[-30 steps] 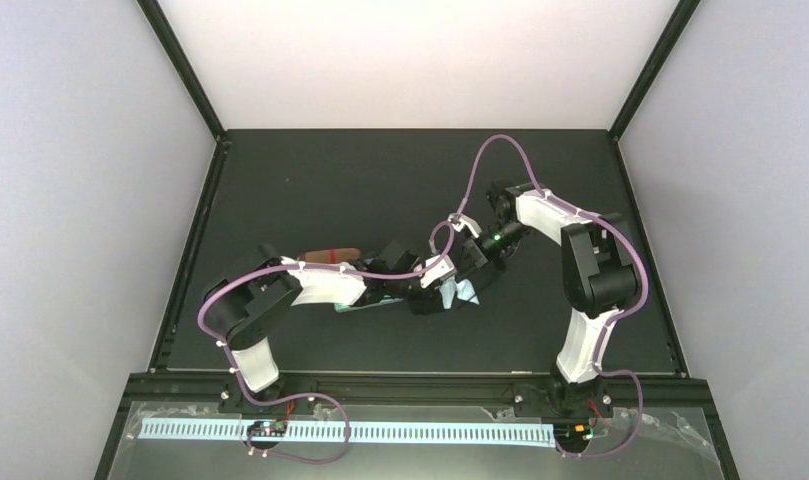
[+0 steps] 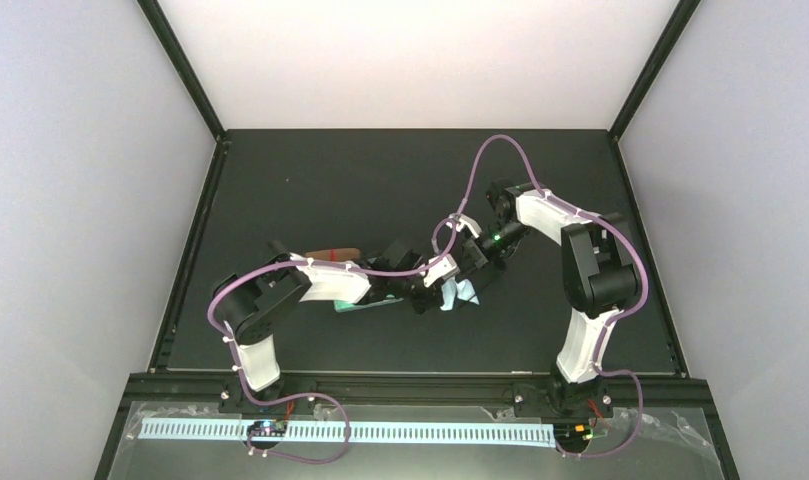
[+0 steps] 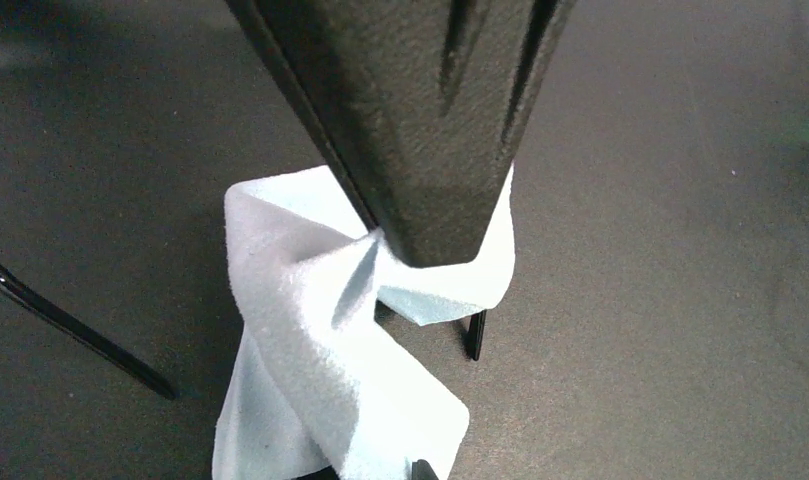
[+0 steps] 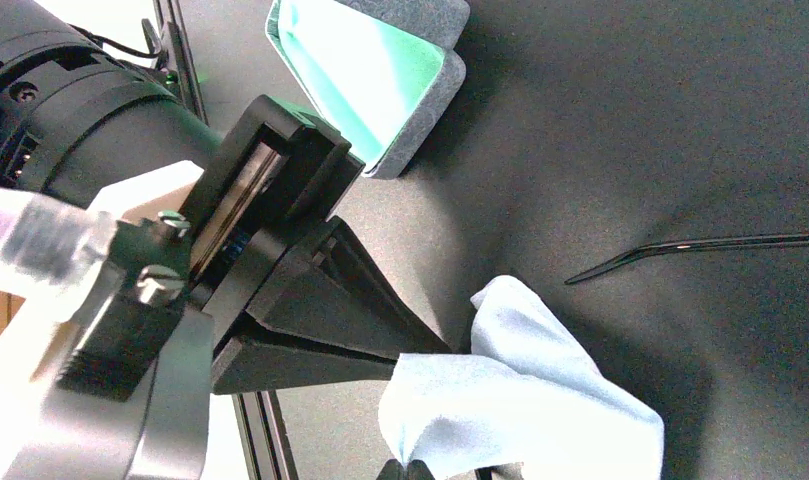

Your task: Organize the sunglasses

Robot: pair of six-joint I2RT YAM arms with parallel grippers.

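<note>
A pale cleaning cloth lies crumpled at the middle of the table, over dark sunglasses whose thin temple sticks out on the black surface. In the left wrist view a black finger presses into a fold of the cloth. In the right wrist view another gripper, shut, has its tips at the cloth's upper edge; whether it pinches the fabric is unclear. The two grippers meet over the cloth in the top view, largely hiding each other. The open case with green lining lies nearby.
A brown item with a red band lies behind the left arm, partly hidden. The back and front of the black table are mostly clear. Both arms crowd the centre.
The left arm has shifted very slightly to the right over the last second. The right arm and the cloth look unchanged.
</note>
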